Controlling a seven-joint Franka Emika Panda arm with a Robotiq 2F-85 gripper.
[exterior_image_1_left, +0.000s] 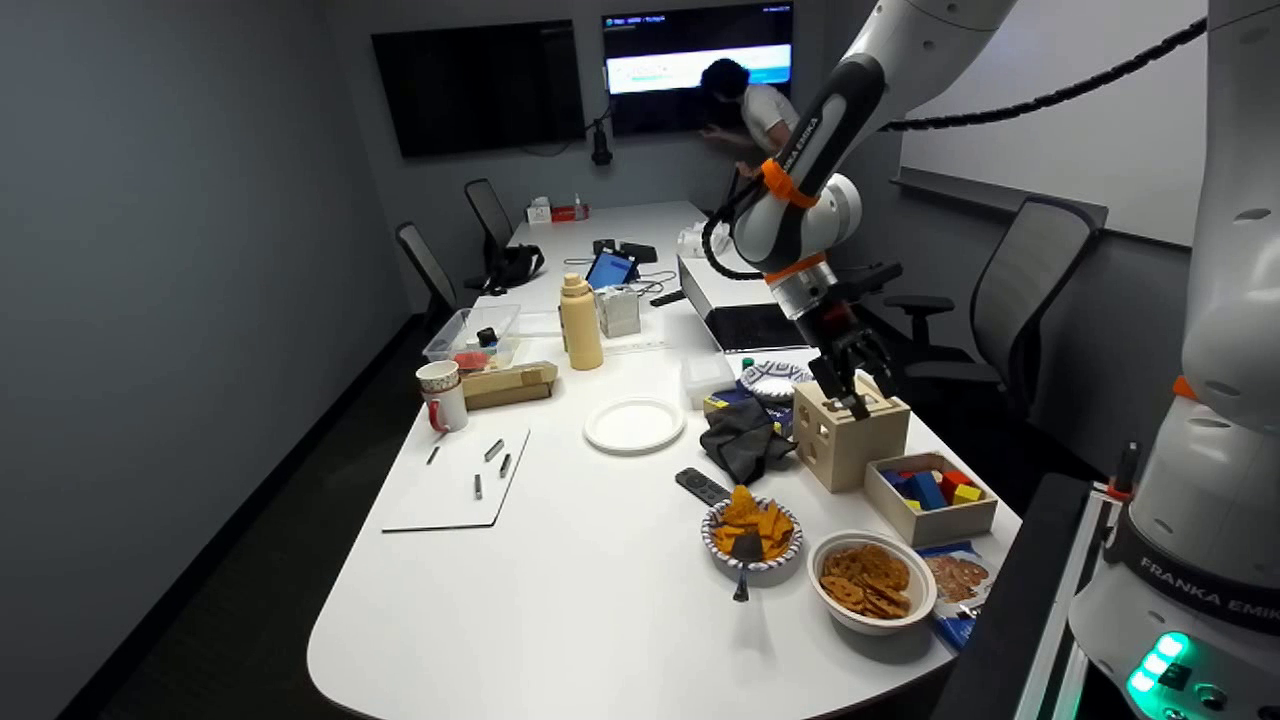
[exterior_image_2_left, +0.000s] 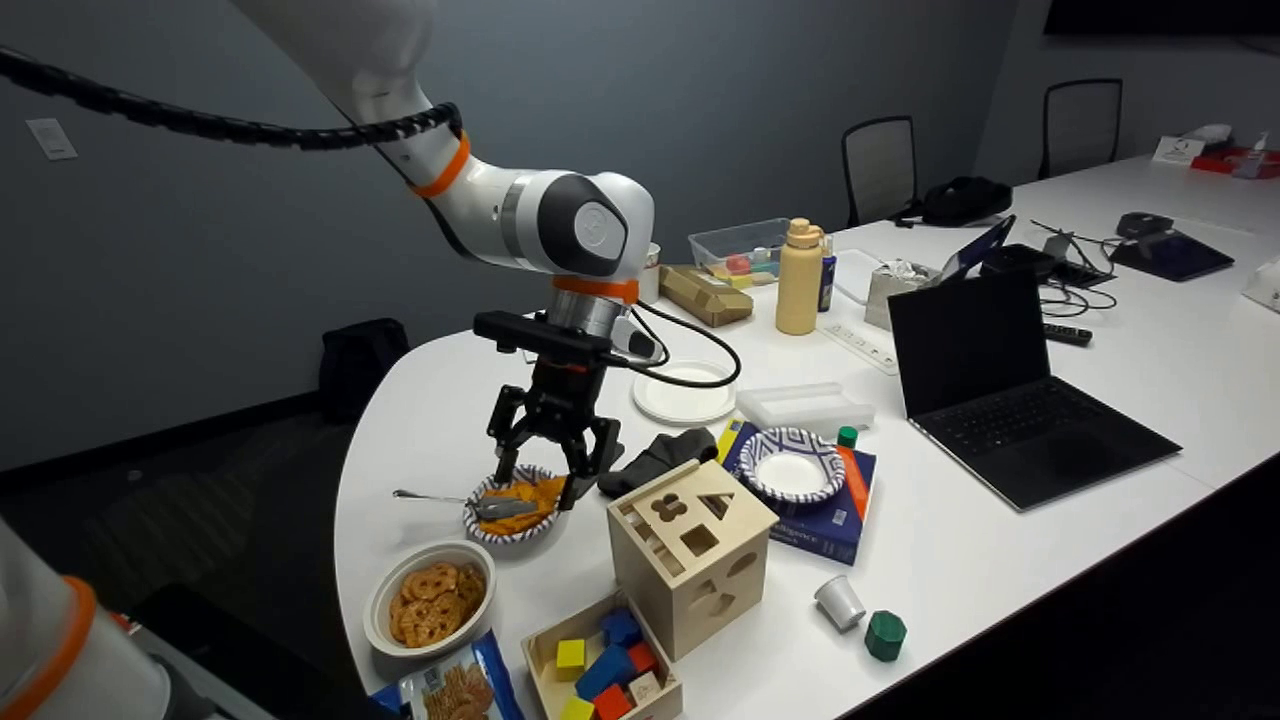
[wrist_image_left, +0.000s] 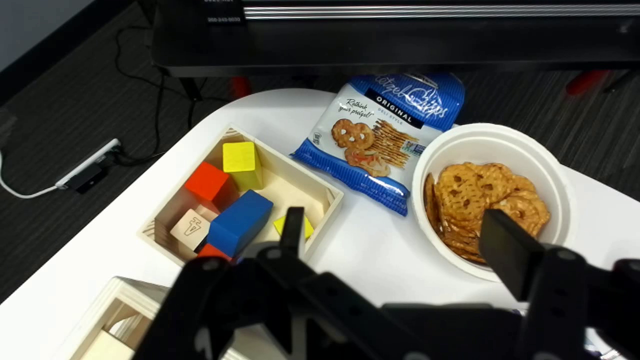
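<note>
My gripper stands open above the table, nothing between its fingers. In the wrist view, a white bowl of pretzel crisps (wrist_image_left: 480, 204) lies partly behind the right finger (wrist_image_left: 507, 252). A wooden tray (wrist_image_left: 294, 165) with yellow, red, blue and plain blocks shows to the left. The wooden shape-sorter box (exterior_image_2_left: 696, 546) stands beside the tray, its holes visible in the second exterior view. A patterned bowl of orange chips (exterior_image_1_left: 753, 528) has a spatula (exterior_image_1_left: 746, 554) resting in it. The pretzel bag (wrist_image_left: 384, 138) lies between tray and pretzel bowl.
A dark cloth (exterior_image_1_left: 746, 442), a remote (exterior_image_1_left: 702, 485) and a white plate (exterior_image_1_left: 633, 425) lie nearby. Another patterned bowl (exterior_image_2_left: 792, 466) rests on a book (exterior_image_2_left: 828, 528). A small cup (exterior_image_2_left: 840, 602) and green block (exterior_image_2_left: 885, 636) sit near the edge. The front left tabletop is clear.
</note>
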